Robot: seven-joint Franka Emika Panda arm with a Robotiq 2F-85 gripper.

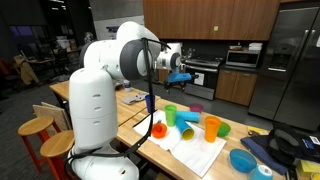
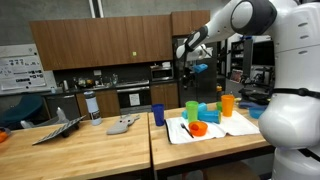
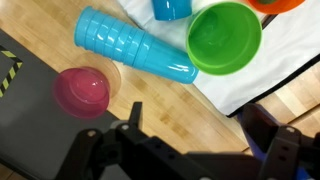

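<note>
My gripper is open above the table, nothing between its fingers; in exterior view 1 the gripper [image 1: 168, 86] hangs well over the cups. Ahead of it in the wrist view lie a green cup [image 3: 222, 38] and a row of nested light-blue cups [image 3: 138, 46] on its side. A pink bowl [image 3: 81, 93] sits to their left. The dark-blue cup [image 2: 158, 114] stands apart on bare wood in exterior view 2. On and around the white cloth are an orange bowl [image 1: 159, 130], a light-blue cup with a yellow inside lying tipped, and an orange cup [image 1: 212, 128].
A green bowl [image 1: 223, 129] and a blue bowl [image 1: 243, 162] occupy the table's right side. Part of the white cloth [image 1: 205, 150] is clear. Long wood [image 2: 90, 150], with a dark rack and a grey item lying on it, stretches across the left of exterior view 2. Stools [image 1: 38, 125] stand beside the table.
</note>
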